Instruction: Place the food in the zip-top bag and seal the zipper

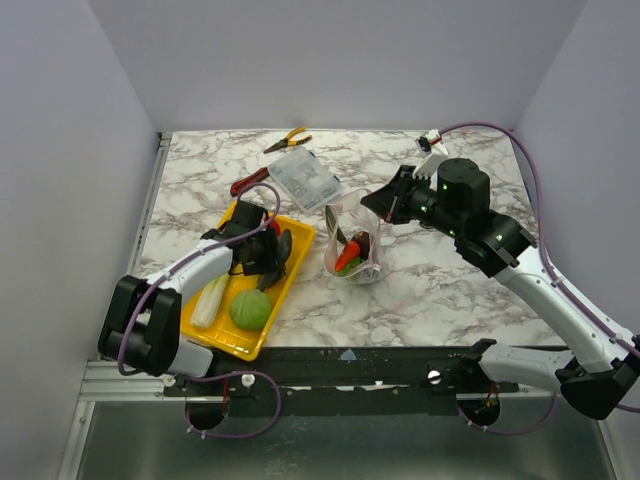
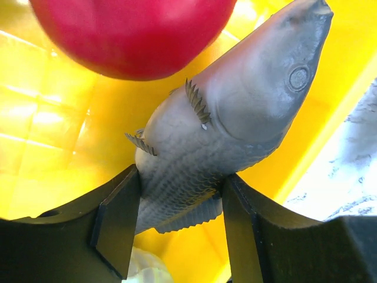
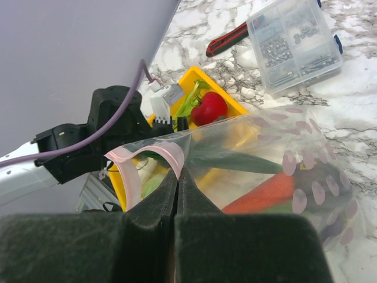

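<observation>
A grey fish [image 2: 230, 100] fills the left wrist view, its head to the upper right. My left gripper is shut on its scaly body, one finger on each side, above the yellow tray [image 1: 228, 341]. On the right, my right gripper is shut on the pink-edged rim of the clear zip bag [image 3: 253, 147]. The bag's mouth gapes on the left side of the pinch. Inside the bag lie a carrot [image 1: 347, 256], something green and something dark.
The tray also holds a red tomato-like food [image 3: 209, 108], a green cabbage [image 1: 250, 310] and a pale leafy vegetable [image 1: 210, 300]. A clear parts box [image 1: 305, 180], a red-handled cutter [image 1: 249, 181] and pliers [image 1: 288, 140] lie behind. Marble table in front of the bag is bare.
</observation>
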